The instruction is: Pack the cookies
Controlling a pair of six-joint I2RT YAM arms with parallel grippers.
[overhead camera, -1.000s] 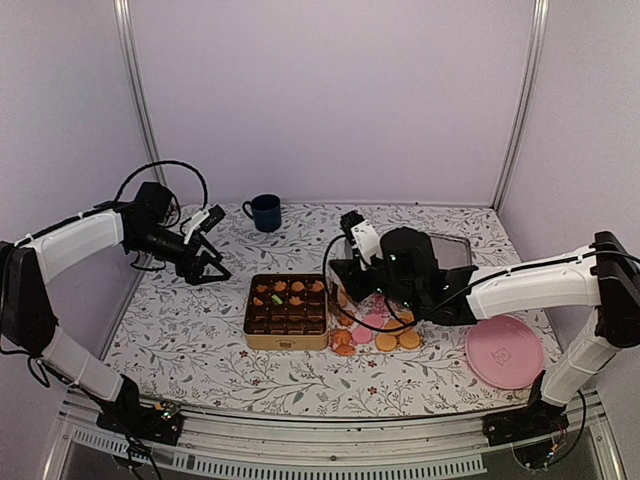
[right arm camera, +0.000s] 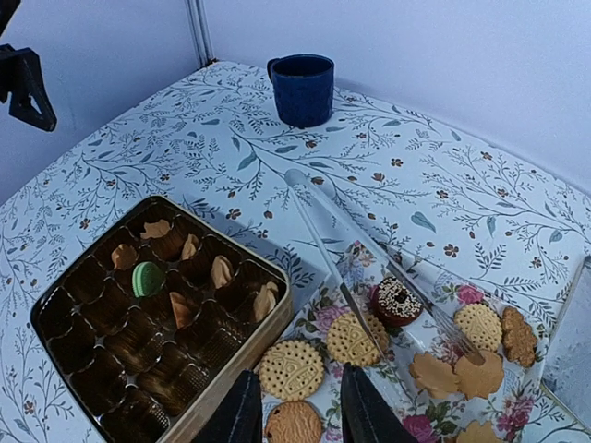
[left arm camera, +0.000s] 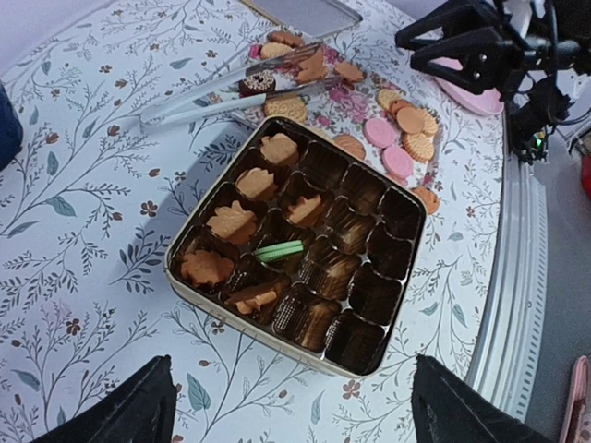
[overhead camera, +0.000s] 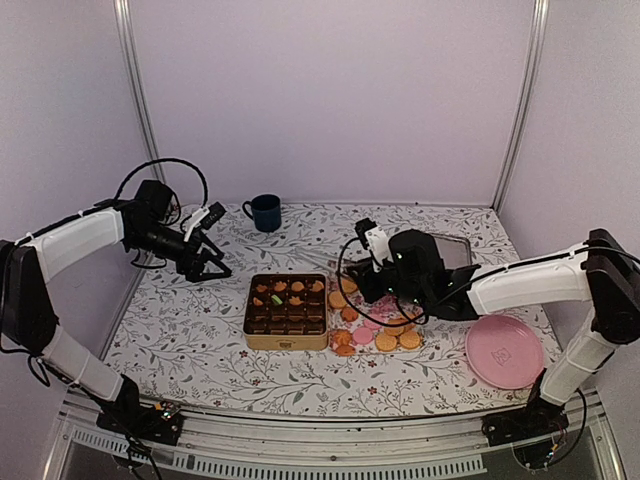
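Note:
A compartmented gold box (overhead camera: 286, 340) holds several leaf-shaped cookies (left arm camera: 231, 221) and a green one (left arm camera: 279, 250). Right of it, assorted cookies (right arm camera: 291, 369), brown, pink and cream, lie on a floral sheet, with metal tongs (right arm camera: 328, 212) lying across them. My left gripper (overhead camera: 205, 262) stands open at the left, away from the box, empty. My right gripper (overhead camera: 365, 280) is above the cookies; its fingertips show part open at the bottom of the right wrist view, with nothing visible held between them.
A blue mug (overhead camera: 266, 213) stands at the back. A pink plate (overhead camera: 503, 352) lies at the front right, a metal tray (right arm camera: 568, 332) at the back right. The table's left and front are otherwise clear.
My right gripper has moved slightly to the right over the cookies. The left arm and the box look unchanged.

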